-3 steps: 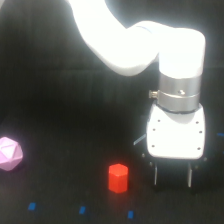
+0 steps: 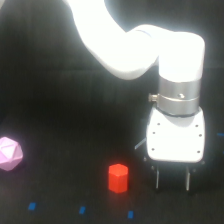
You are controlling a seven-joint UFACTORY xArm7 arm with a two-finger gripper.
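Note:
A red block (image 2: 118, 178) with a hexagonal outline rests on the dark surface near the middle of the camera view. At the left edge lies a pink faceted ball (image 2: 10, 153). On the right, the white arm reaches down to my gripper (image 2: 172, 183), whose two thin fingers point downward and stand apart. No object shows between them. The gripper is to the right of the red block, clear of it in the picture. How high the fingertips are above the surface is hard to tell.
Small blue marks dot the dark surface (image 2: 60, 190): one blue mark (image 2: 32, 206) at lower left, another blue mark (image 2: 82, 210), and a third blue mark (image 2: 130, 214) below the red block. Open floor separates the ball from the block.
My gripper sits very slightly lower in the picture than a second ago. The red block and the pink ball have stayed where they were.

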